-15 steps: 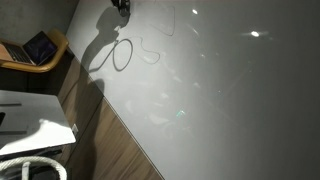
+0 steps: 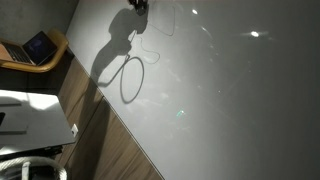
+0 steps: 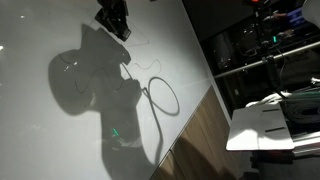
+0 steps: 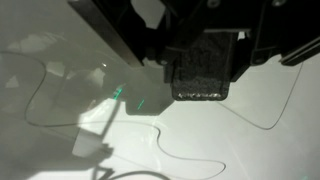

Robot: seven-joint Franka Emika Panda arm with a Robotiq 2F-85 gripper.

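Observation:
In the wrist view my gripper is shut on a dark block point(image 4: 200, 82), which looks like an eraser with a fuzzy lower edge. The white board point(image 2: 230, 110) fills much of exterior view 1. A thin dark wavy line point(image 4: 42, 95) runs over it in the wrist view, passing to both sides of the block. Small green marks point(image 4: 120, 92) show left of the block. At the top of exterior view 2, the gripper point(image 3: 113, 20) is close to the board; whether the block touches the surface I cannot tell.
My arm's shadow with a cable loop point(image 2: 132, 79) falls across the board. Past its edge are a wooden floor point(image 2: 105, 130), a white table point(image 2: 35, 125) and a chair with a laptop point(image 2: 40, 47). The board's right half is clear.
In exterior view 1 my gripper has moved right along the top of the frame. Its shadow and the looped shadow have shifted right and down with it.

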